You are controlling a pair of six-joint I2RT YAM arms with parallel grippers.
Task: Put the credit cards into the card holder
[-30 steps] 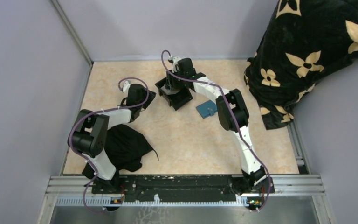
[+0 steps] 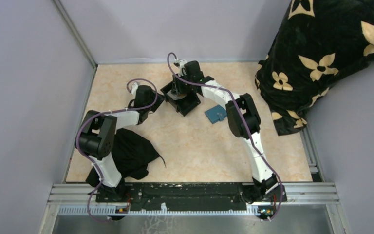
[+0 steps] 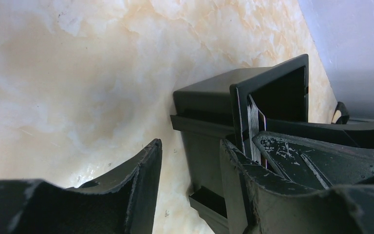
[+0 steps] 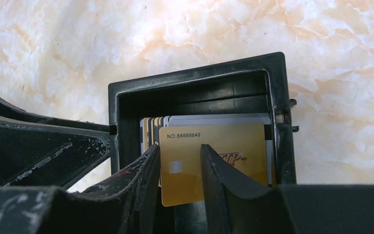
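Observation:
The black card holder [image 2: 190,104] stands slantwise on the table between my two arms. In the right wrist view, a gold card [image 4: 213,141] numbered 88888840 lies over a row of pale cards [image 4: 219,120] standing on edge inside it. My right gripper is part open above the gold card, its fingertips apart and the card visible between them. My left gripper is also part open, beside the holder [image 3: 272,78]; its right finger [image 3: 236,170] overlaps the holder's near side. Whether that finger touches it I cannot tell.
A blue flat piece [image 2: 216,113] lies right of the holder, near the right arm. Black cloth [image 2: 134,153] covers the table's lower left. A patterned dark cloth [image 2: 316,63] hangs over the right edge. The middle front of the table is clear.
My left gripper has shifted slightly right and up, closer to the holder. The holder and my right gripper have moved very slightly left.

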